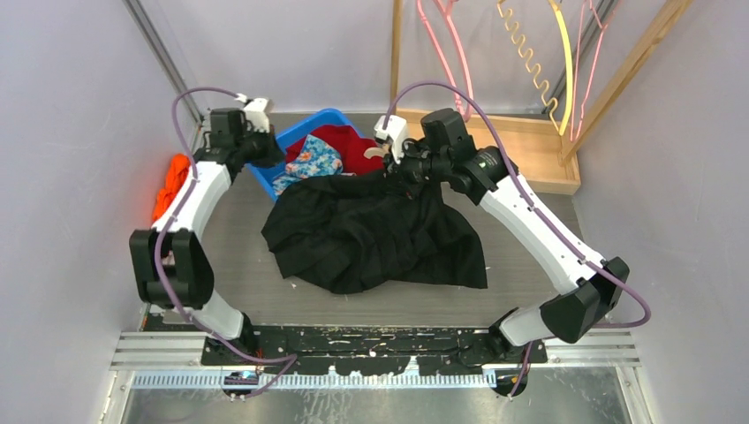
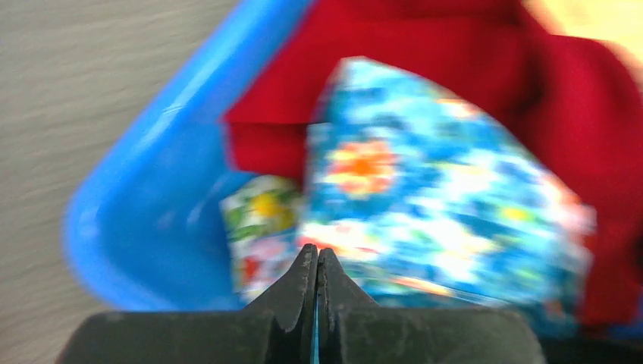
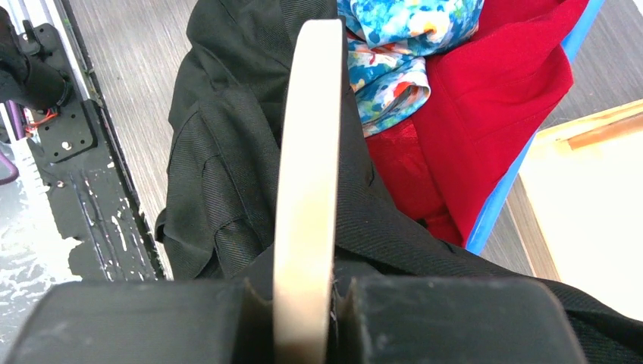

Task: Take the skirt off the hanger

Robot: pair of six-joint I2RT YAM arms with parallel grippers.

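The black skirt (image 1: 371, 238) lies heaped on the grey floor in the top view and fills the middle of the right wrist view (image 3: 220, 152). My right gripper is shut on a pale wooden hanger (image 3: 307, 152), which stands up from its fingers over the black cloth; whether cloth is held with it I cannot tell. My left gripper is shut above the left end of the blue bin, with nothing visible between its fingers.
The blue bin (image 2: 136, 167) holds red cloth (image 2: 394, 45) and floral cloth (image 2: 425, 212). Orange cloth (image 1: 172, 190) lies at the left wall. A wooden rack (image 1: 539, 172) with pink and yellow hangers stands at the back right.
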